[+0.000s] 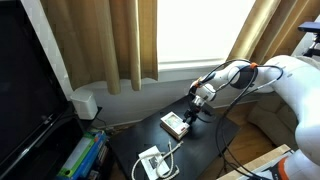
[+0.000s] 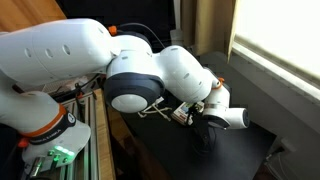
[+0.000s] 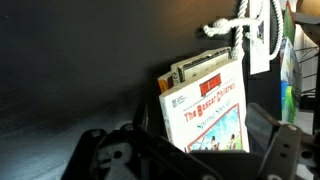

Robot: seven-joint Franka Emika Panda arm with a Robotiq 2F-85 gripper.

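A book with a pale cover, red title and picture (image 3: pixel 210 112) lies on the dark tabletop in the wrist view, on top of what looks like another book or box, whose brown edge shows behind it. My gripper is open, one dark finger on each side of the book from this viewpoint. Whether the fingers touch it cannot be told. In exterior view 1 the same pale stack (image 1: pixel 173 124) sits near the middle of the table, with the gripper (image 1: pixel 189 116) at its right side. Exterior view 2 shows the stack (image 2: pixel 183 113) partly behind the arm.
A white rope (image 3: pixel 241 20) and a flat white item (image 3: pixel 262 36) lie beyond the book. In exterior view 1, a white object (image 1: pixel 153 162) is near the table's front left. Colourful books (image 1: pixel 82 152) stand off the table at left. Dark tabletop is bare left of the book in the wrist view.
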